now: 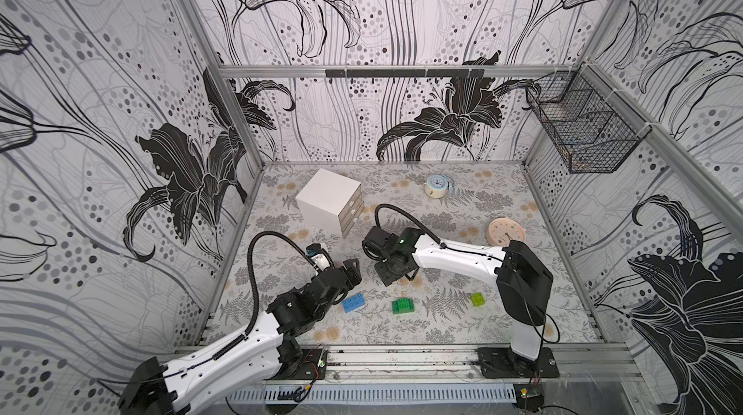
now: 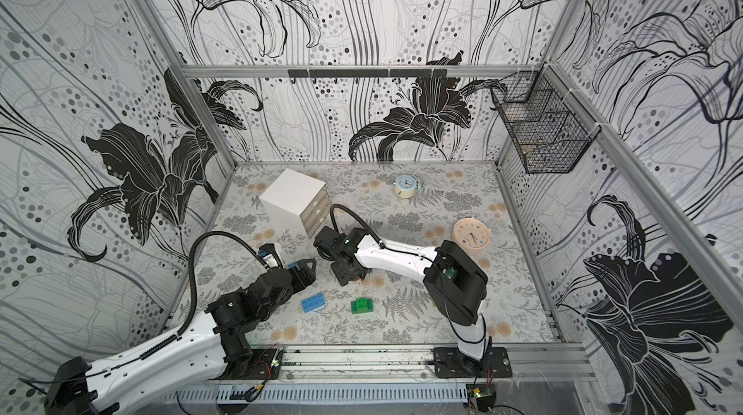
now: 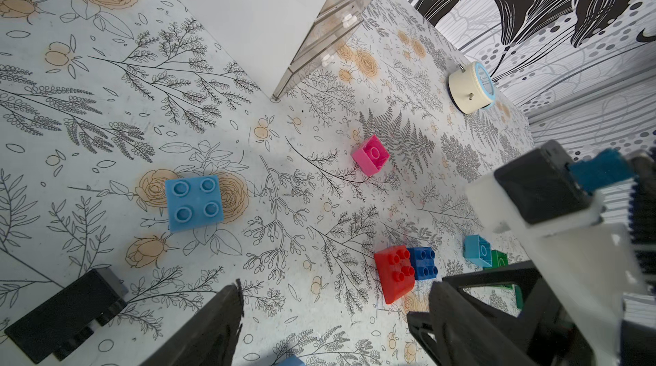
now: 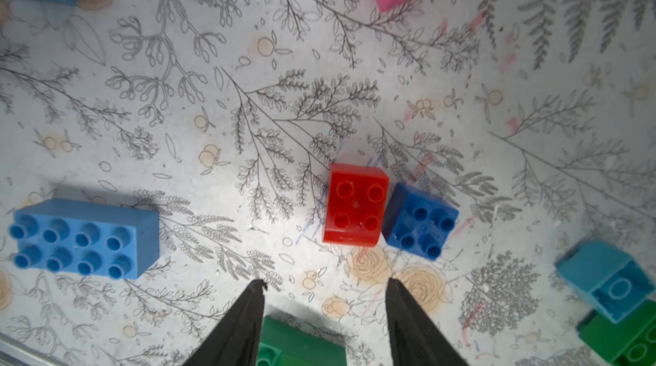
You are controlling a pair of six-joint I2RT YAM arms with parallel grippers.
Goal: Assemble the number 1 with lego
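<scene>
My open left gripper hovers above loose bricks, nothing between its fingers. Below my right gripper, also open and empty, a red brick (image 4: 354, 203) lies beside a dark blue brick (image 4: 418, 219). Nearby are a long blue brick (image 4: 89, 236), a light blue 2x2 brick (image 3: 194, 202), a pink brick (image 3: 370, 156), a dark brick (image 3: 65, 311), a cyan brick (image 4: 604, 273) and green bricks (image 4: 294, 342). A lime brick (image 1: 477, 299) lies at the right.
A white drawer box (image 1: 321, 194) stands at the back left, a small clock (image 1: 436, 185) at the back, and a round pink clock (image 1: 507, 230) at the right. A wire basket (image 1: 584, 132) hangs on the right rail.
</scene>
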